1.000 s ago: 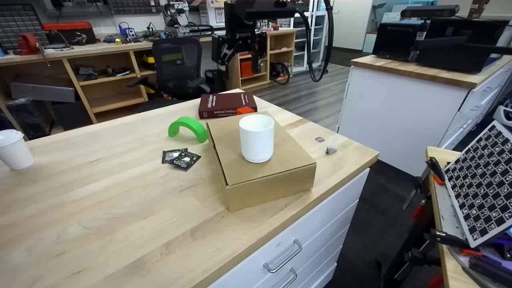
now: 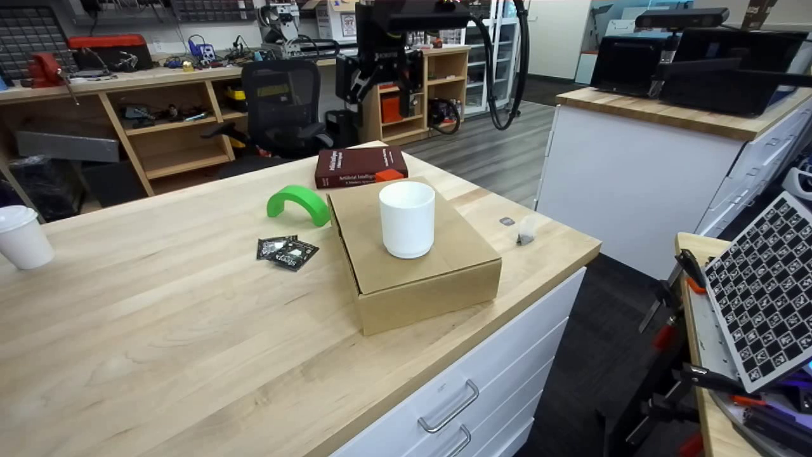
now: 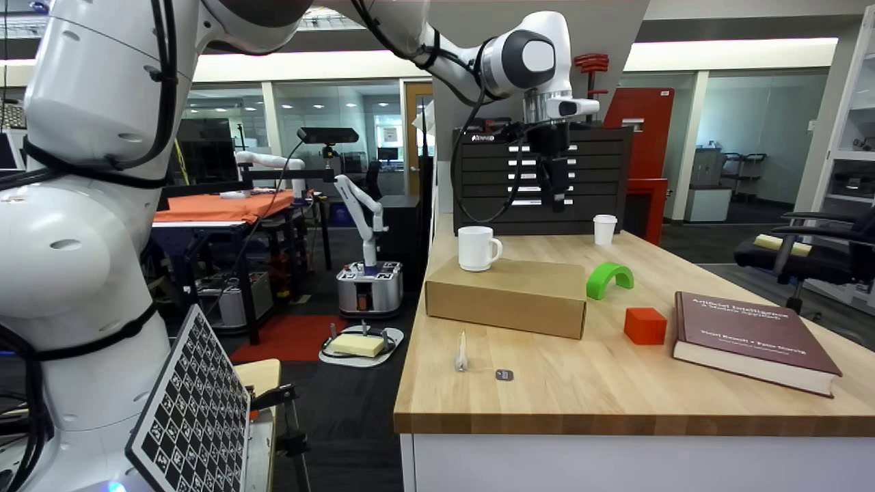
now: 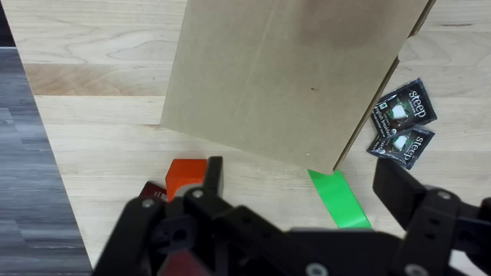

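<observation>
High above the table, my gripper stands open, its fingers wide apart and empty. A white mug [image 2: 407, 219] rests upright on the closed cardboard box [image 3: 525, 292]; its handle shows in exterior view 2. The green arch [image 2: 295, 204] stands beside the box. A red block [image 3: 645, 325] sits between the box and a thick maroon book [image 3: 750, 336]. Two black tea packets [image 4: 404, 108] lie overlapping on the table. A tea bag [image 2: 526, 230] and a small grey tag [image 3: 504, 374] lie by the table edge. In the wrist view the mug is out of sight.
At the table's far end in exterior view 2 stands a white paper cup [image 3: 604, 229]. The wooden tabletop [image 2: 190, 304] is mostly clear on the left in exterior view 1. A checkered board [image 2: 765, 293] stands off to the right, near the arm's base.
</observation>
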